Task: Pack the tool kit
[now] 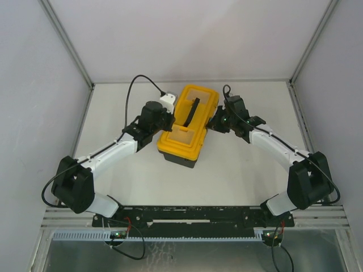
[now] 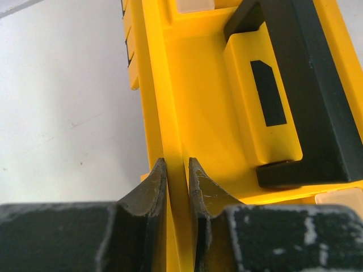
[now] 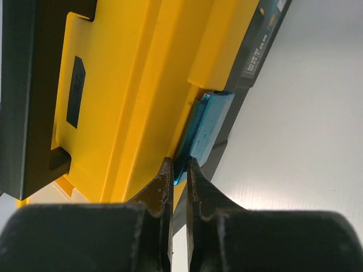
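Note:
In the top view a closed tool box with a yellow lid (image 1: 184,136) and dark base (image 1: 179,160) lies tilted at the back of the table. Its black handle (image 2: 317,85) stands up from the lid. My left gripper is shut on the lid's long raised edge, a finger on each side. On the box's right side my right gripper is shut, its tips at the lower end of a blue latch (image 3: 211,122). Nothing shows between those fingers. The latch lies flat against the box's side, below the lid's rim. The box's inside is hidden.
The white table (image 1: 241,175) is bare around the box, with free room in front and on both sides. A back wall (image 1: 187,39) stands close behind it. No loose tools are in view.

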